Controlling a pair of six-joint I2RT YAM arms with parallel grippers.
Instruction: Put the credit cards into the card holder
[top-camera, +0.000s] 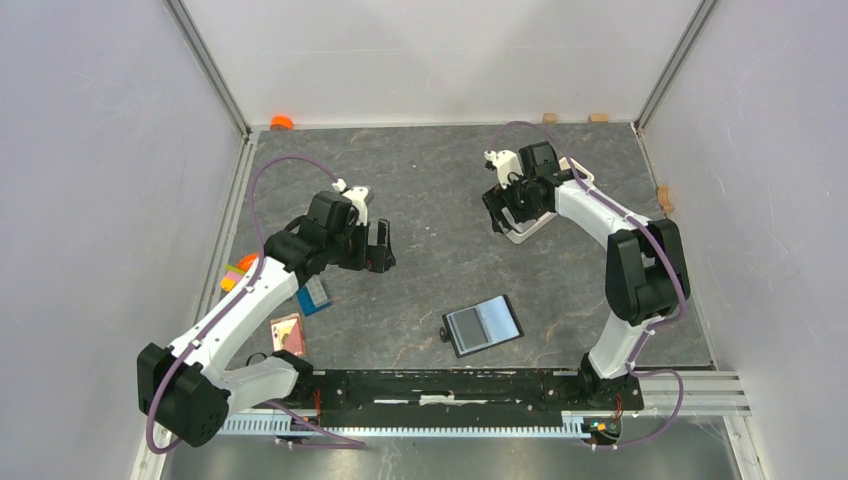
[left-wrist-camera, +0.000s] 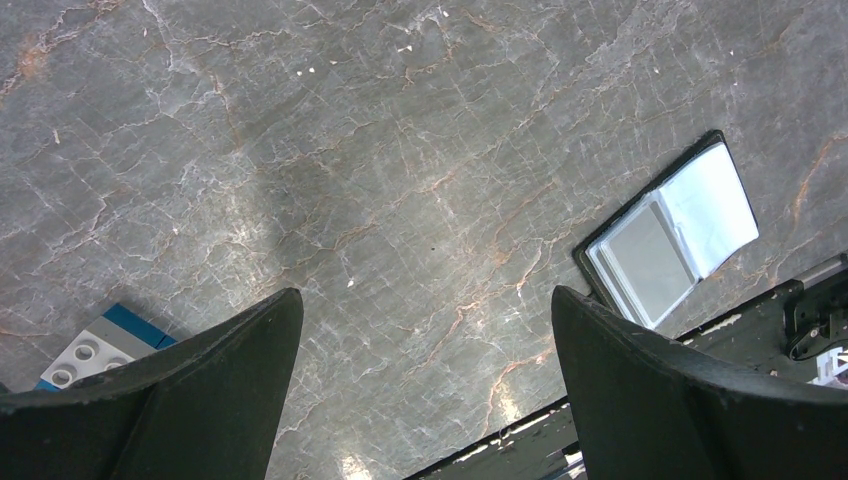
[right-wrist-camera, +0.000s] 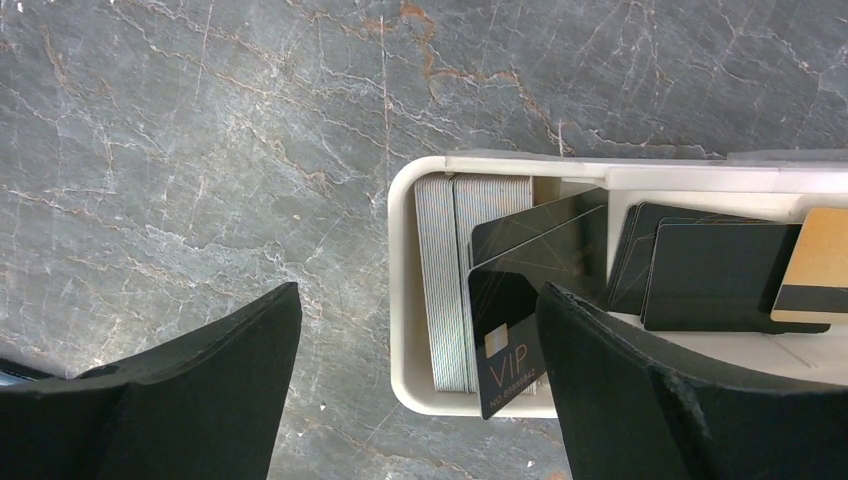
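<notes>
A cream tray (right-wrist-camera: 402, 300) lies at the far right of the table, partly hidden by my right arm in the top view. Inside it, black cards (right-wrist-camera: 510, 330) lean at a slant against upright white card stacks (right-wrist-camera: 437, 280). Several flat black cards (right-wrist-camera: 720, 270) and a gold card (right-wrist-camera: 820, 260) lie further right in it. My right gripper is open above the tray's left end, nothing held. The open card holder (top-camera: 482, 325), black with clear sleeves, lies flat near the front. Over bare table, my left gripper (top-camera: 380, 247) is open and empty.
Left of the holder, a blue-and-white box (top-camera: 314, 295), a red card box (top-camera: 288, 334) and an orange item (top-camera: 232, 283) lie at the left edge. Small wooden blocks (top-camera: 598, 118) stand along the border. The table's middle is clear.
</notes>
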